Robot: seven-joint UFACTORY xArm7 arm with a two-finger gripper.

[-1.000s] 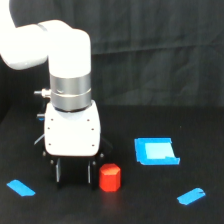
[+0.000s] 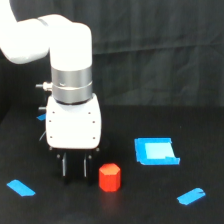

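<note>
A white robot arm with a silver band comes down from the upper left, ending in a gripper (image 2: 74,163) with two dark fingers pointing down, spaced apart. A red hexagonal block (image 2: 110,177) stands on the black surface just right of the fingers, outside them. Whether anything lies between the fingers is hard to see against the dark background, but none shows.
A blue square (image 2: 156,151) with a pale centre lies to the right. Blue tape strips (image 2: 20,188) mark the lower left and right. The surface right of the block is mostly clear.
The gripper has risen slightly, its fingertips now a little higher in the view. The red block looks nearly unchanged in place.
</note>
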